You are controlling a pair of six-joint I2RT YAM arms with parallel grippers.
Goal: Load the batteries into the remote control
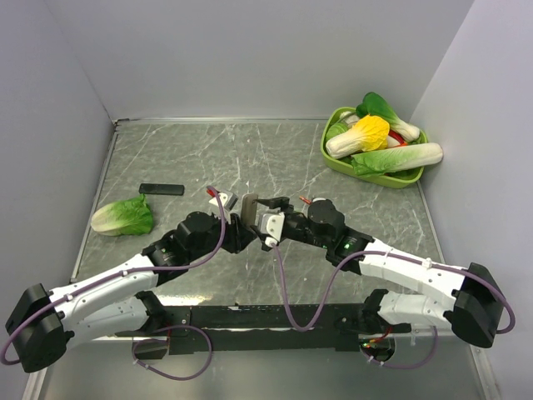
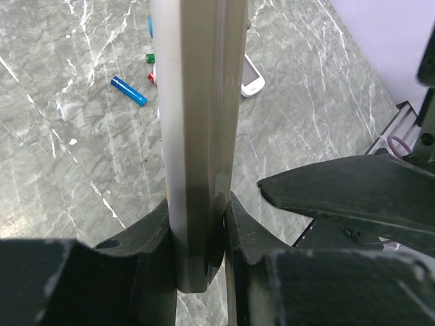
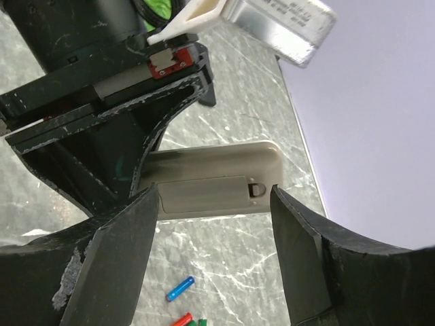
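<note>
The pale beige remote (image 1: pixel 249 208) stands upright at my left gripper (image 1: pixel 241 226), filling the middle of the left wrist view (image 2: pixel 197 136) between that gripper's black fingers. In the right wrist view the remote (image 3: pixel 204 193) lies crosswise, its long cover panel facing the camera. My right gripper is open, its fingertips in front of the remote, with no visible grip on it. Blue, green and red batteries lie on the marble table below, also the blue one (image 3: pixel 180 288) in the right wrist view.
A black bar (image 1: pixel 161 188) and a lettuce (image 1: pixel 122 217) lie at the left. A green basket (image 1: pixel 333 167) of vegetables stands at the back right. A white phone-like item (image 2: pixel 251 78) lies near the batteries. Walls border the table; its back middle is clear.
</note>
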